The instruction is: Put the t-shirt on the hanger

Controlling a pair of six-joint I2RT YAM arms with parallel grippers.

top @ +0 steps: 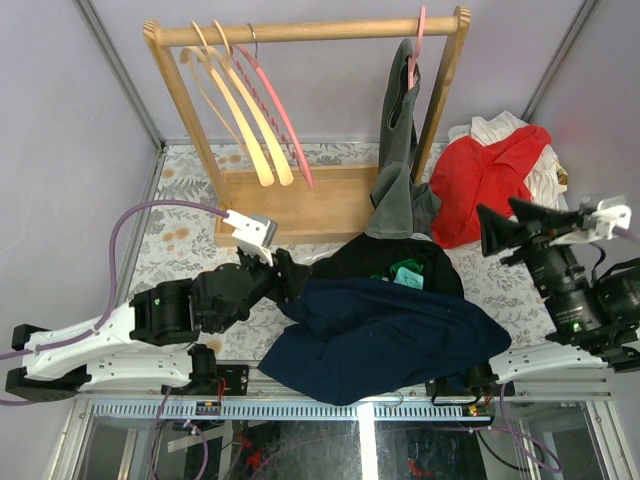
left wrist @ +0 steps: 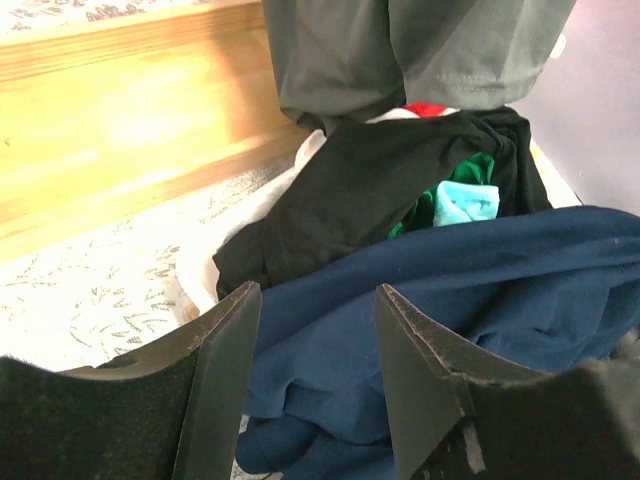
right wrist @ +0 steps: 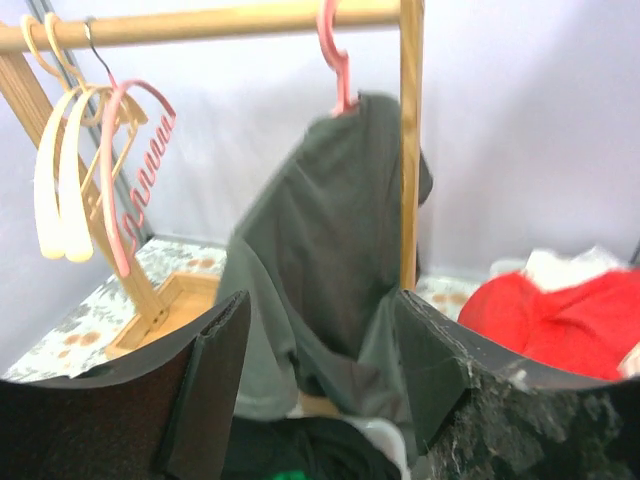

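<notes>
A dark grey shirt (top: 399, 130) hangs from a pink hanger (top: 416, 50) at the right end of the wooden rack's rail. In the foreground a navy shirt (top: 390, 335) lies loose, partly over a black garment (left wrist: 370, 180) with green and turquoise bits showing. My left gripper (top: 292, 275) is open, above the navy shirt's left edge; nothing is between its fingers. My right gripper (top: 495, 232) is raised at the right, its fingers (right wrist: 215, 370) parted and empty. In the right wrist view, the grey shirt shows beyond them.
Tan hangers (top: 238, 100) and another pink hanger (top: 278, 112) hang at the left of the wooden rack (top: 310, 31). A red garment (top: 485, 185) lies heaped over white cloth at the right. Patterned floor is bare left of the rack.
</notes>
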